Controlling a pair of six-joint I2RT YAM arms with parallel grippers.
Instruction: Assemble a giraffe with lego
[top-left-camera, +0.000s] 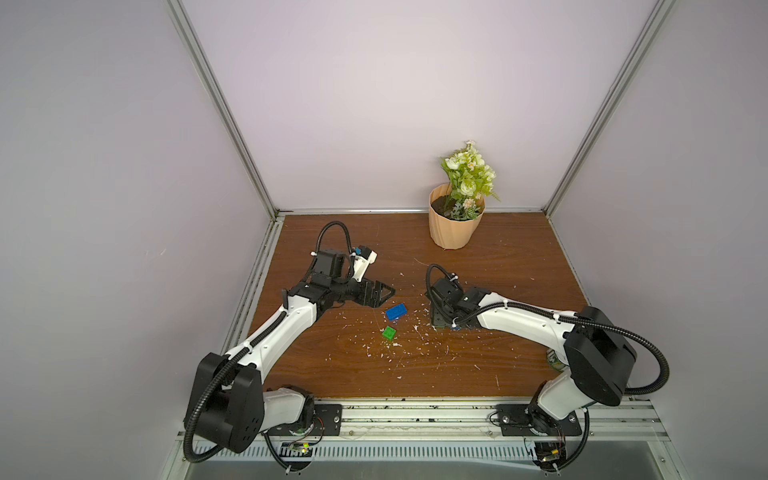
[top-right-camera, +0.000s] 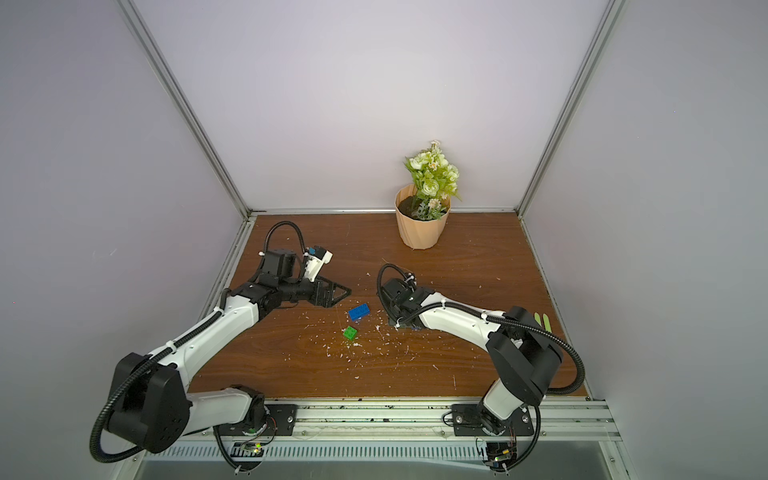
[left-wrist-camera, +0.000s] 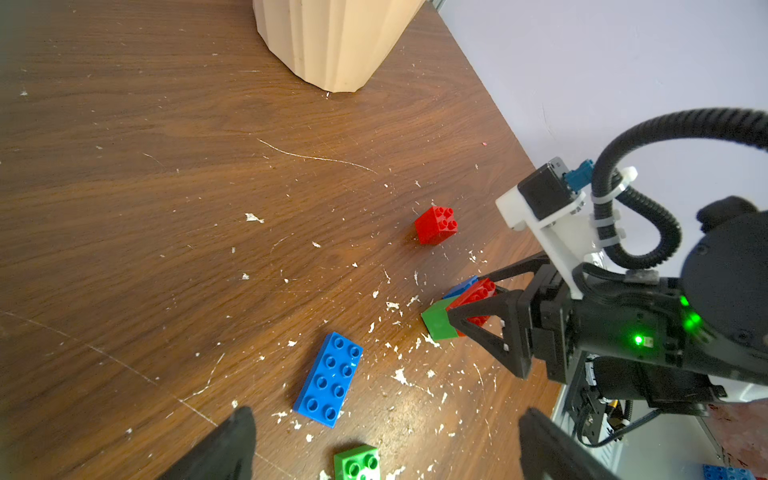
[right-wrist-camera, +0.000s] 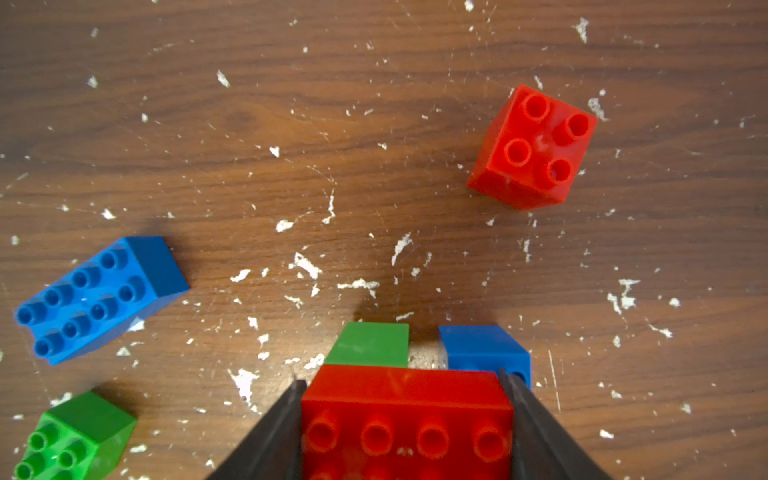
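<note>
A long red brick (right-wrist-camera: 406, 432) rests across a green brick (right-wrist-camera: 369, 344) and a blue brick (right-wrist-camera: 485, 345) standing apart side by side. My right gripper is around the red brick, one finger at each end; no clear gap shows, but whether it grips is unclear. To the left, a long blue brick (left-wrist-camera: 329, 380) lies studs up, with a small green brick (left-wrist-camera: 357, 464) near it. Farther back sits a small red brick (right-wrist-camera: 534, 148). My left gripper (top-left-camera: 385, 293) hovers above the table behind the long blue brick, its fingers wide apart and empty.
A potted plant (top-left-camera: 453, 228) stands at the back of the wooden table. White scraps litter the middle. Green pieces (top-right-camera: 542, 322) show at the far right, partly behind the right arm. Back left of the table is bare.
</note>
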